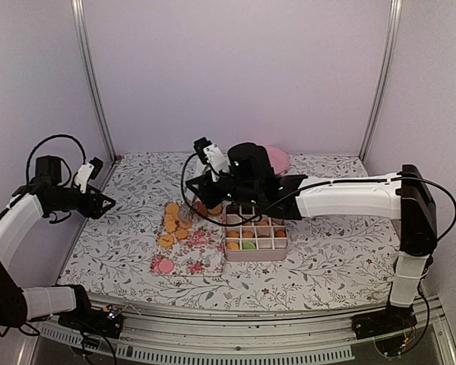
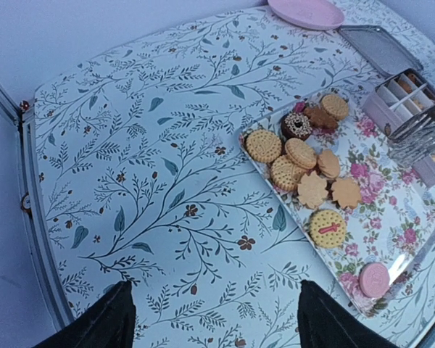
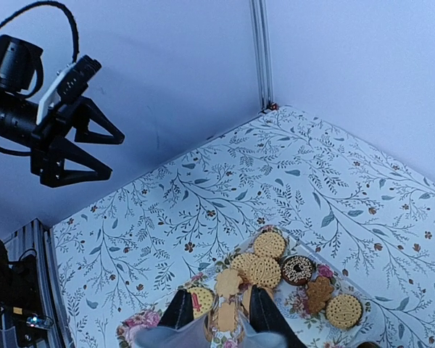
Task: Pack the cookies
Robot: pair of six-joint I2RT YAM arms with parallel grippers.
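A floral tray (image 1: 186, 266) holds several cookies (image 2: 326, 228), a chocolate ring cookie (image 3: 297, 270) and a pink round piece (image 2: 374, 279). The compartment box (image 1: 254, 255) to its right has cookies in some cells. My right gripper (image 1: 196, 190) is raised over the tray's upper part, its clear tips pointing down; in the right wrist view its dark fingers stand a little apart, and whether anything is between the tips is unclear. My left gripper (image 1: 99, 201) hangs open at the left edge, above the table, with nothing between its fingers.
A pink plate (image 2: 306, 11) and a metal tray (image 2: 377, 47) lie at the back, partly hidden by the right arm in the top view. The table left of the floral tray and right of the box is clear.
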